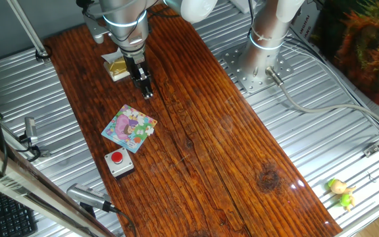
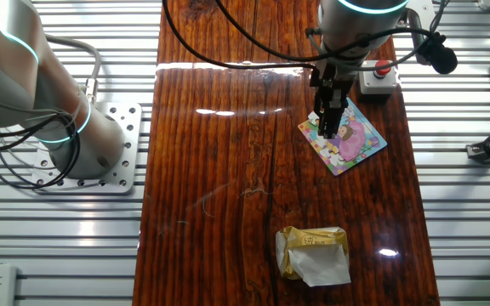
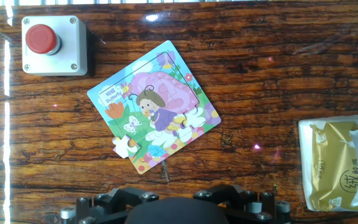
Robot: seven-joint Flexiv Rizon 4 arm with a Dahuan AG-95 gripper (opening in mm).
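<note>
A square butterfly picture puzzle lies flat on the wooden table, tilted in the wrist view. A loose-looking white piece sits at its lower left edge; another pale piece lies near its right side. My gripper shows at the bottom of the wrist view, its linkages spread wide to both sides, so it looks open. I see nothing held. The gripper hangs over the table between the puzzle and the tissue pack. In exterior view 2 it covers part of the puzzle. Its fingertips are hard to make out.
A gold-and-white tissue pack lies on one side of the puzzle. On the other stands a white box with a red button. Much of the wooden table is bare. A small toy lies off the table.
</note>
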